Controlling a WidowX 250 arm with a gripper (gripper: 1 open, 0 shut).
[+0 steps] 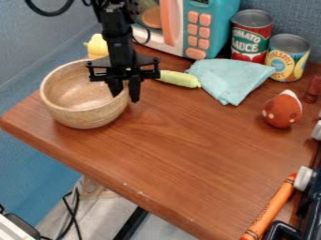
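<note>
My black gripper (124, 94) hangs at the right rim of a light wooden bowl (75, 103) on the left of the table, one finger over the bowl's inside and the other at or just past its rim. Whether the fingers touch the rim is hard to tell. Behind the gripper lies a pale yellow corn-like toy (178, 79).
A teal toy microwave (201, 33), two cans (250, 37) and a light blue cloth (230, 80) fill the back. A red egg-shaped toy (282, 110) and an orange crayon (266, 216) are on the right. The middle of the wooden table (175, 159) is clear.
</note>
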